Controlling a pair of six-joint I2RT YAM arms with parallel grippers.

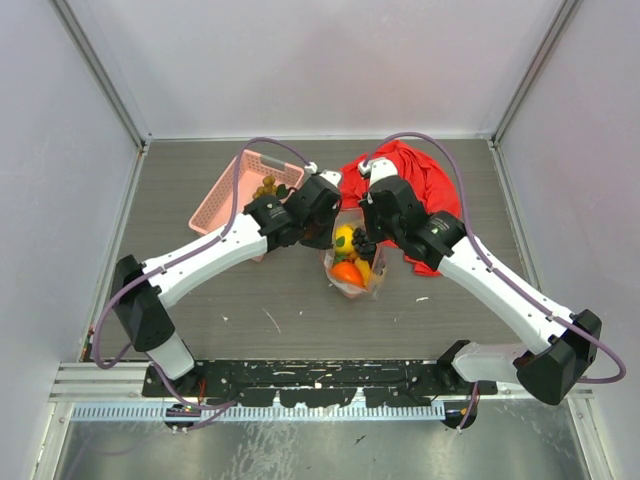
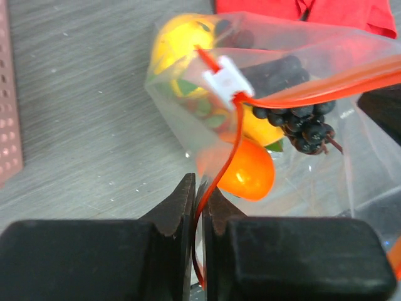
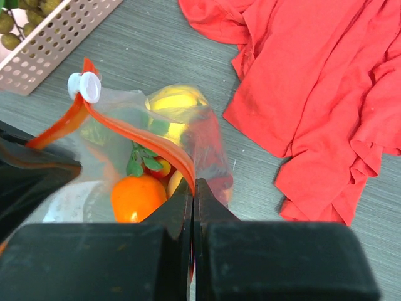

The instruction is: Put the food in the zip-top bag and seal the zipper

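Observation:
The clear zip top bag (image 1: 345, 286) with an orange rim (image 2: 326, 88) stands mouth up in the middle, its white slider (image 3: 88, 86) at one corner. Food lies inside: an orange (image 2: 249, 170), a yellow fruit (image 3: 177, 99), dark grapes (image 2: 306, 125) and some green leaves (image 3: 139, 159). My left gripper is at the left side of the mouth, its fingers slightly parted with the orange rim running through the narrow gap. On the opposite side, my right gripper is shut on the bag's rim. In the top view both grippers partly cover the mouth.
A pink perforated basket (image 1: 213, 208) with brownish round fruit (image 1: 268, 186) stands at the back left. Red cloth (image 1: 428, 180) lies crumpled behind and right of the bag. The table front (image 1: 270, 320) is clear.

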